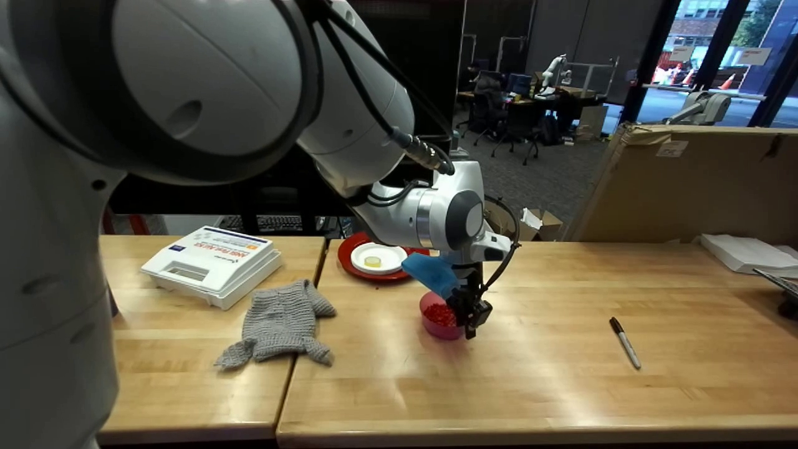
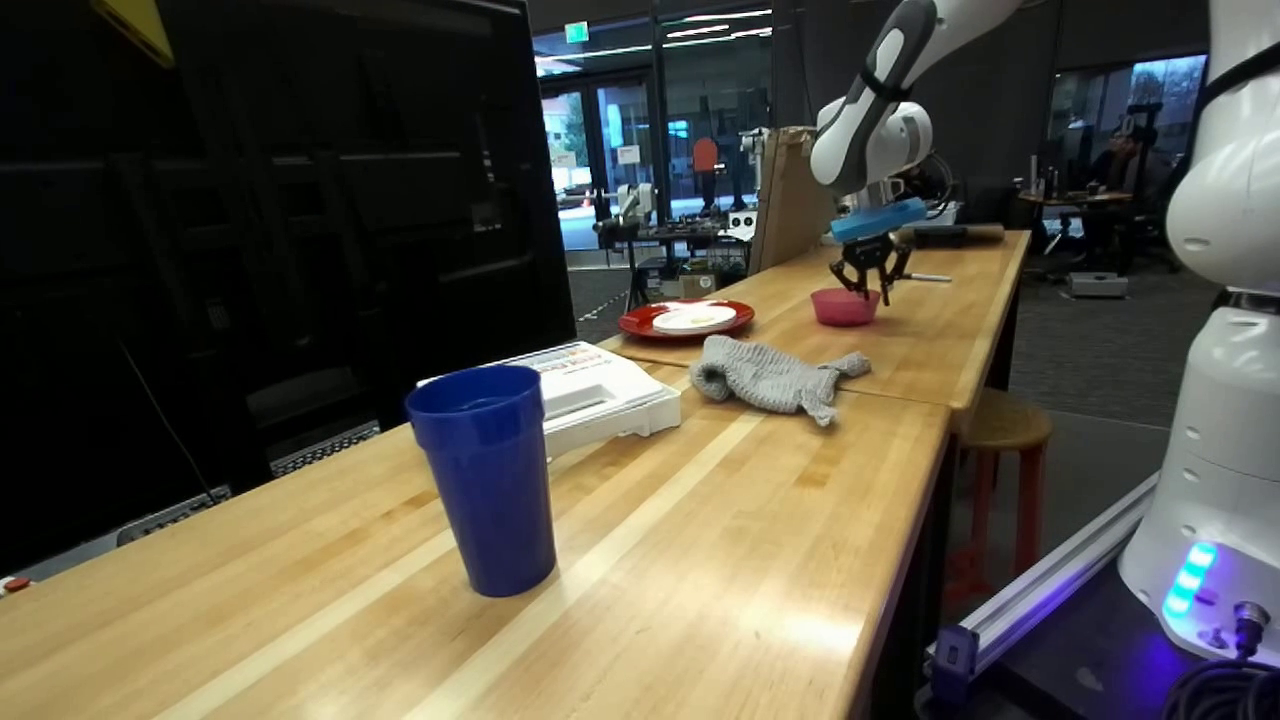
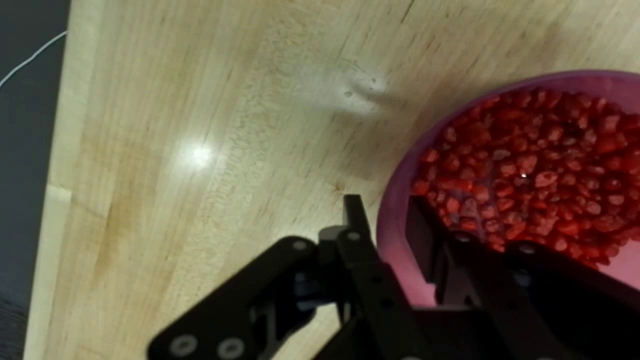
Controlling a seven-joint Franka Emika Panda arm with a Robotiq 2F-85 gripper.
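Note:
A pink bowl filled with small red pieces stands on the wooden table. My gripper is at the bowl's rim, pointing down. In the wrist view one finger is outside the bowl and the other finger is inside it, with the pink wall between them. The fingers are partly open, and a gap shows beside the wall. In exterior view 2 the gripper is over the bowl's right side.
A grey knitted cloth, a white case and a red plate bearing a white plate lie to the left. A marker lies right. A blue cup stands at the table's other end.

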